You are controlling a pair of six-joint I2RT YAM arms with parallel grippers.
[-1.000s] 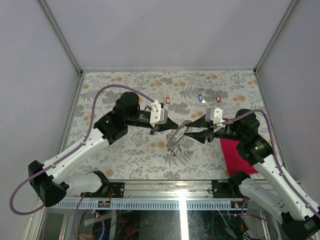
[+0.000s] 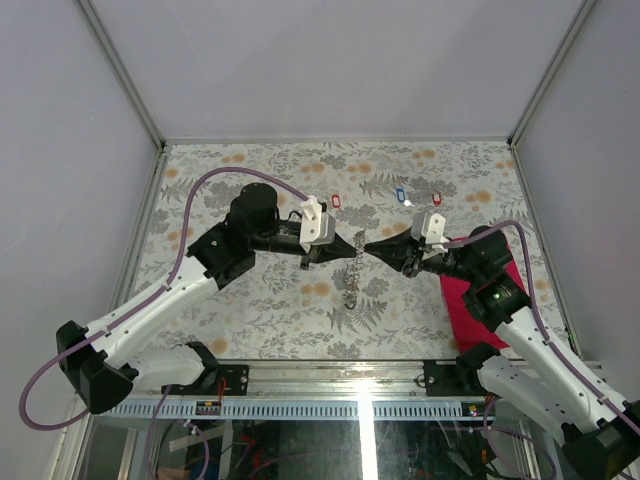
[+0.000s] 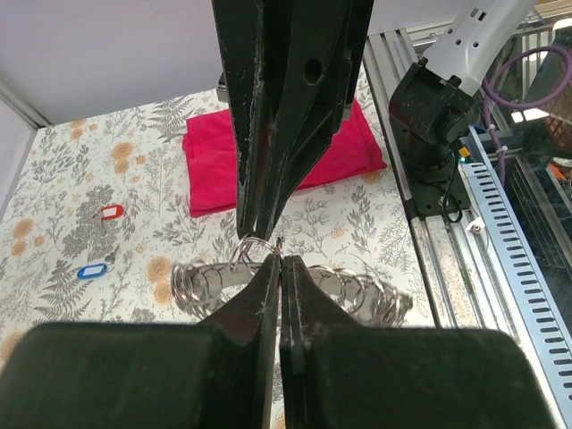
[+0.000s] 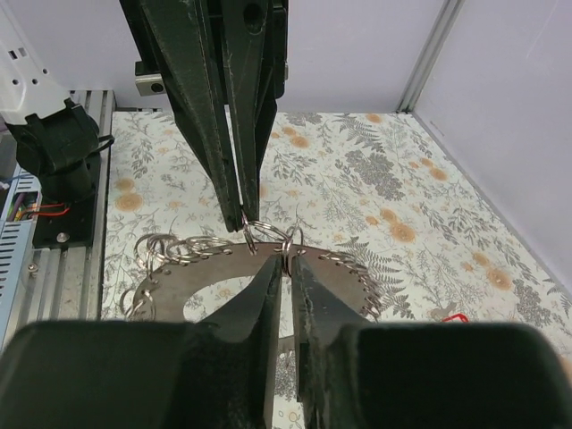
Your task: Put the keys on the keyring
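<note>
The keyring, a flat silver band with several small wire loops along its edge, hangs edge-on between the arms over the mat. My left gripper is shut on a thin loop at its upper edge. From the other side, my right gripper has its fingertips at the same loops, nearly together; whether they pinch the wire cannot be told. Tagged keys lie on the mat at the back: a red tag, a blue tag and a second red tag. Little of the keys' metal shows.
A red cloth lies on the right side of the mat, under the right arm. The patterned mat is clear at the front left. Metal rails run along the front edge, and white walls close the other sides.
My right gripper's fingers have drawn from wide apart to nearly together, up beside the left gripper's tips. The keyring has swung from slanted to nearly edge-on. The left arm has stayed still.
</note>
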